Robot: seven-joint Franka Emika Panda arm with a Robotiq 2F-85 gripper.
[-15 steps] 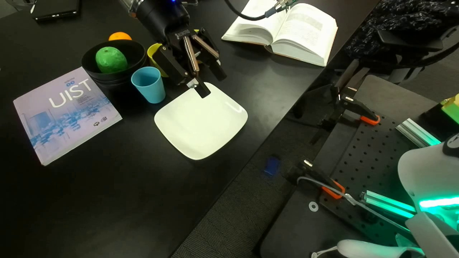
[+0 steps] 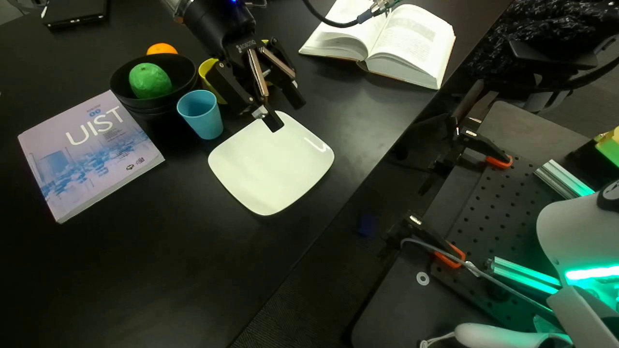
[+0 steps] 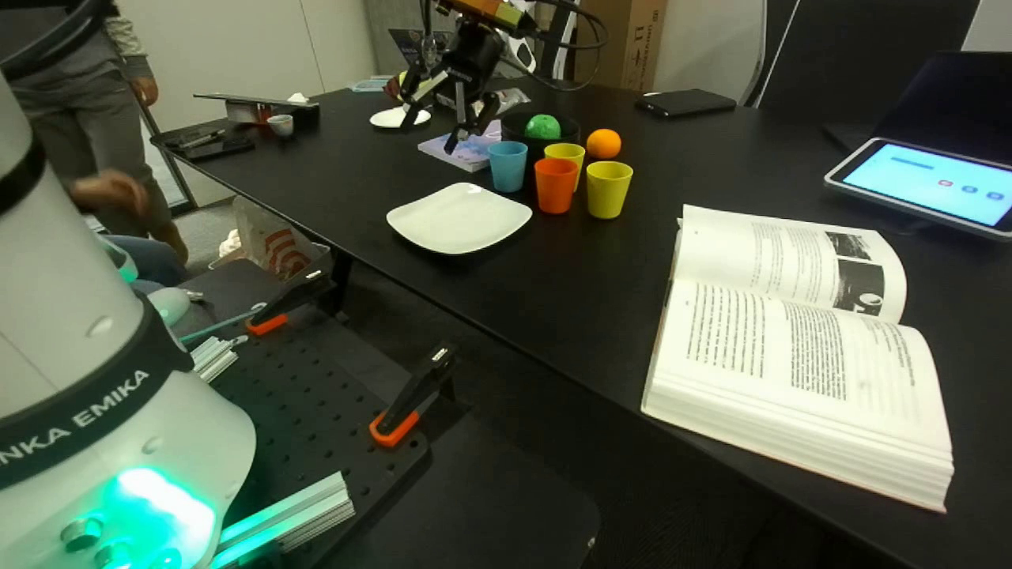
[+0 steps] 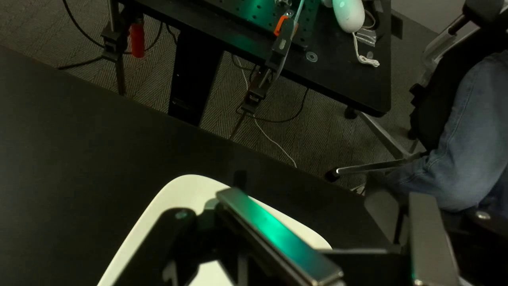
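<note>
My gripper [image 2: 285,110] hangs over the table, open, its two fingers apart with nothing between them. In exterior view 1 it overlaps the far corner of a white square plate [image 2: 271,165], which is empty. The wrist view shows part of the same plate [image 4: 193,190] behind the fingers. A light blue cup [image 2: 200,113] stands beside the plate. Exterior view 2 shows an orange cup [image 3: 556,184] and two yellow cups, the nearer yellow cup [image 3: 607,189] fully visible. A black bowl [image 2: 121,87] contains a green round fruit [image 2: 150,80]; behind it sits an orange [image 2: 162,49].
A UIST book [image 2: 90,153] lies closed left of the plate, and an open book [image 2: 400,43] lies to the right. Farther back is a second small white plate [image 3: 399,118]. The near left of the table is bare. A tablet [image 3: 925,185] stands at the right.
</note>
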